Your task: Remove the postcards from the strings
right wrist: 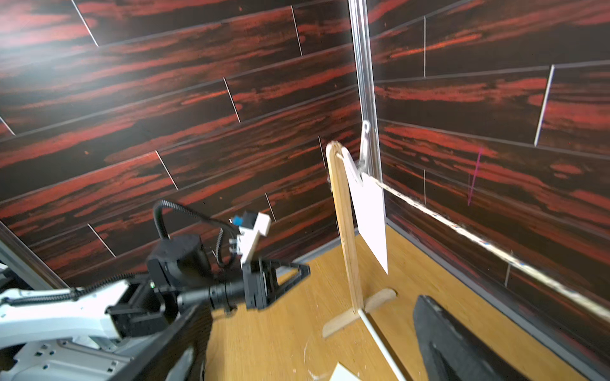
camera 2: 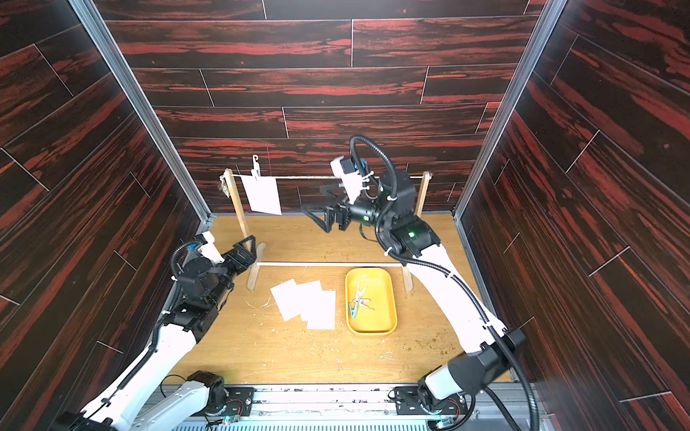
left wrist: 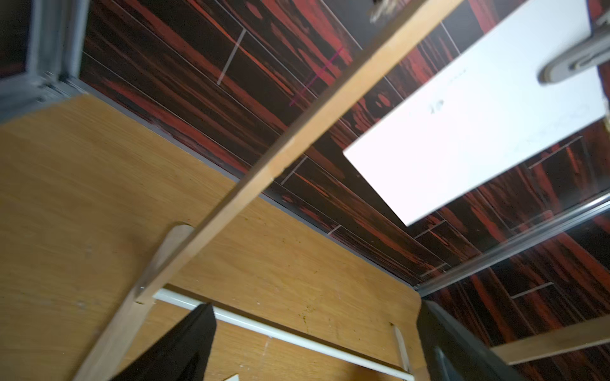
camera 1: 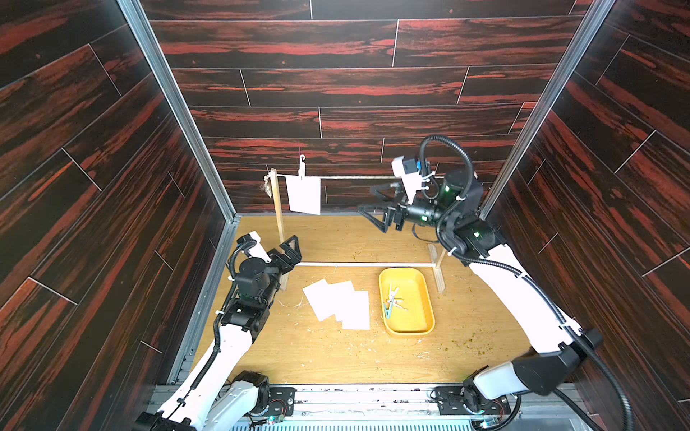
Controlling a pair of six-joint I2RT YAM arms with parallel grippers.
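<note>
A white postcard hangs near the left end of the string, with a pale clip at its top. My left gripper stands open, low by the left post, below and in front of the card, with nothing between its fingers. My right gripper is open in the air, right of the card, apart from it. Several loose white cards lie on the table below.
A yellow tray with several clips stands right of the loose cards. The wooden frame's posts and white bottom bar cross the table's back half. Bare table surrounds them.
</note>
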